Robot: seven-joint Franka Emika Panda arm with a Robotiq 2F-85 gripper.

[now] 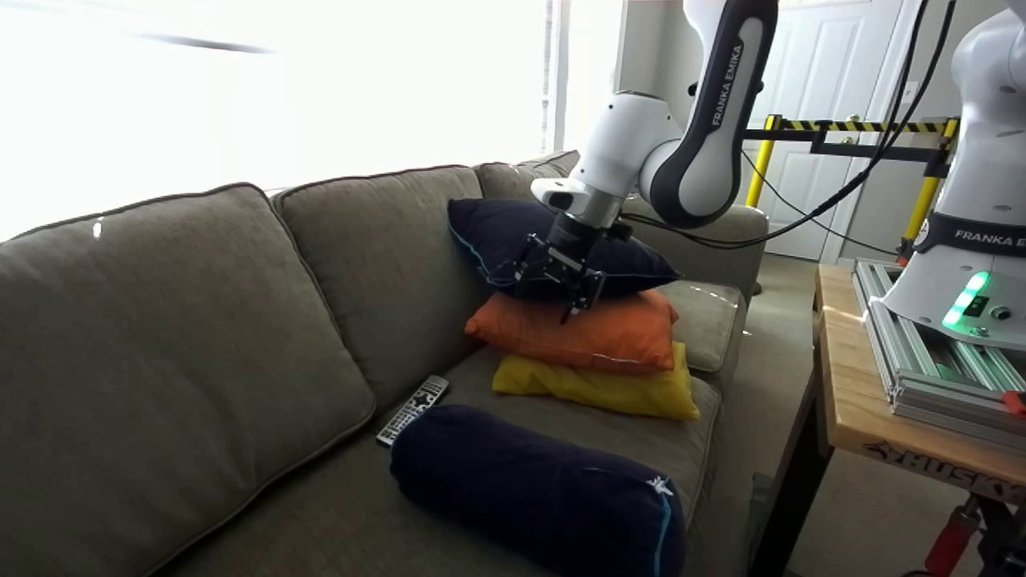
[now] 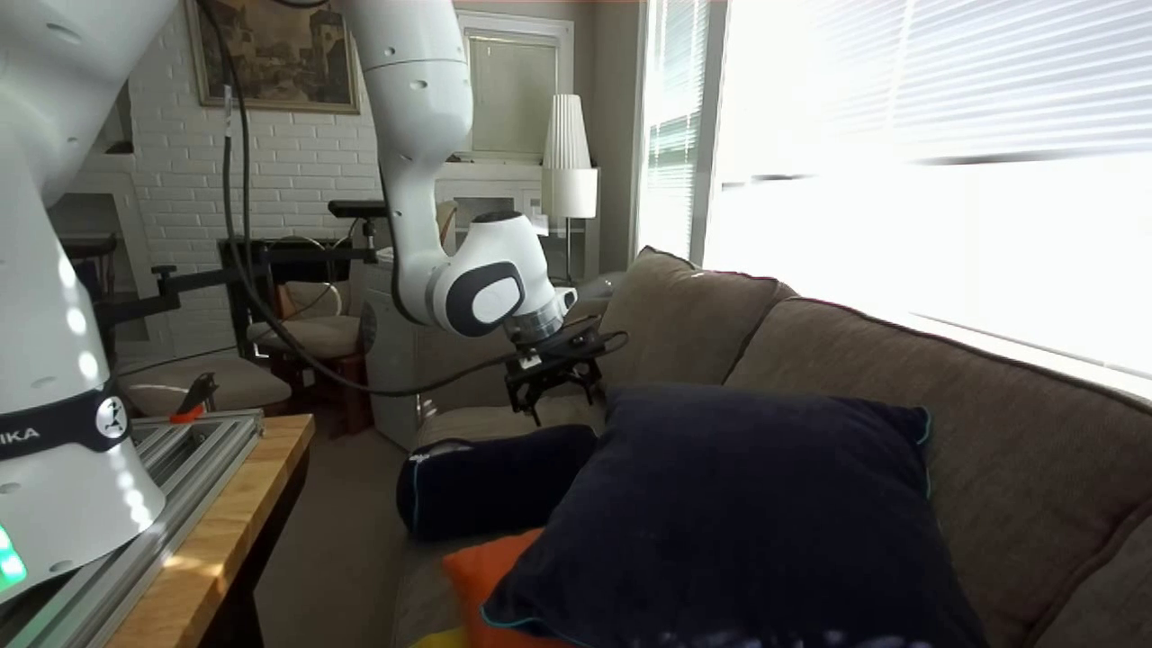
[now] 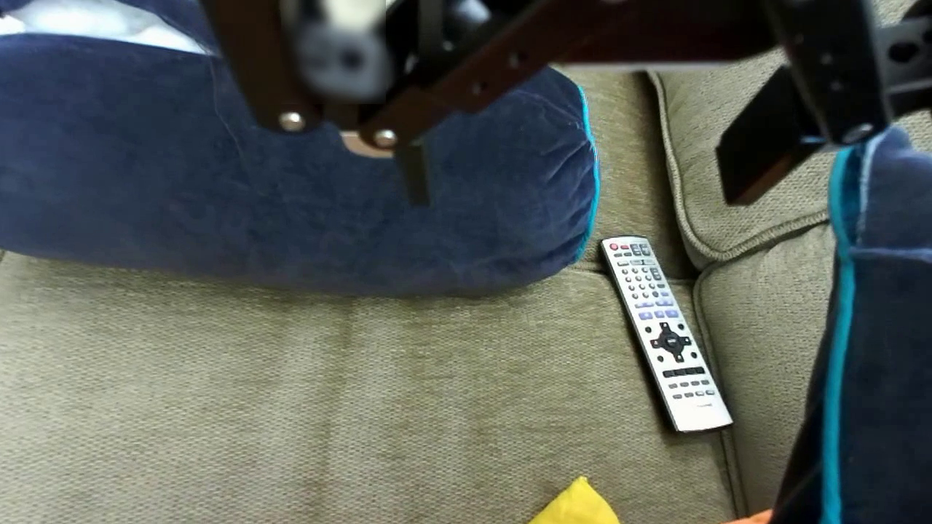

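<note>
My gripper (image 1: 544, 294) hangs tilted in the air over the sofa, near the pillow stack. In the wrist view its fingers (image 3: 417, 175) stand wide apart with nothing between them. A silver remote (image 3: 668, 336) lies flat on the seat beside the backrest, well below the gripper and touched by nothing of mine. Left of it in that view is a dark blue bolster (image 3: 288, 201) with turquoise piping. The stack holds a navy pillow (image 1: 524, 245) on top, an orange pillow (image 1: 577, 332) under it and a yellow pillow (image 1: 601, 385) at the bottom.
Backrest cushions (image 1: 385, 260) rise behind the remote. A wooden workbench (image 1: 866, 385) carries the arm's base, with a floor gap between it and the sofa. Bare seat (image 3: 393, 402) lies between bolster and stack.
</note>
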